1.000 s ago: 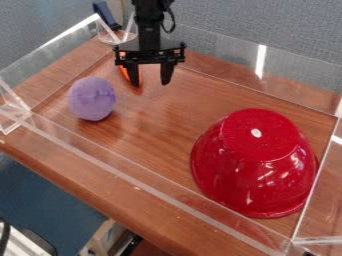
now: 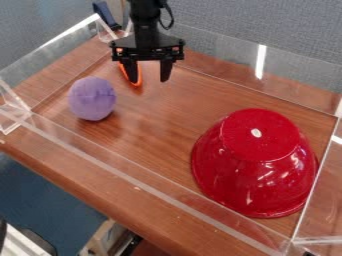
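Note:
The black gripper [image 2: 146,64] hangs at the back of the wooden tray area, its two fingers apart, over a small orange object [image 2: 131,76] that it partly hides. Whether the fingers touch that object cannot be told. A purple ball [image 2: 92,98] rests at the left, in front of the gripper. A large red upturned bowl [image 2: 254,165] fills the right front.
Clear plastic walls [image 2: 40,128] border the wooden surface [image 2: 160,130]. The middle between ball and bowl is bare.
The gripper has shifted very slightly; the ball and bowl are unchanged.

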